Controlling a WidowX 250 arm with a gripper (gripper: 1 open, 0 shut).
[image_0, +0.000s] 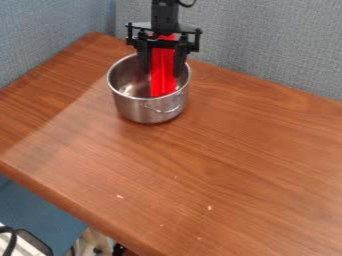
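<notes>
A black gripper reaches down from the top of the camera view over a steel pot standing on the wooden table. Between its fingers is an upright red block, on which the gripper is shut. The block's lower part is inside the pot; whether it rests on the pot's bottom is hidden by the near wall.
Grey padded walls line the back and left of the table. The table is clear to the right and in front of the pot. Some hardware sits below the table edge at the lower left.
</notes>
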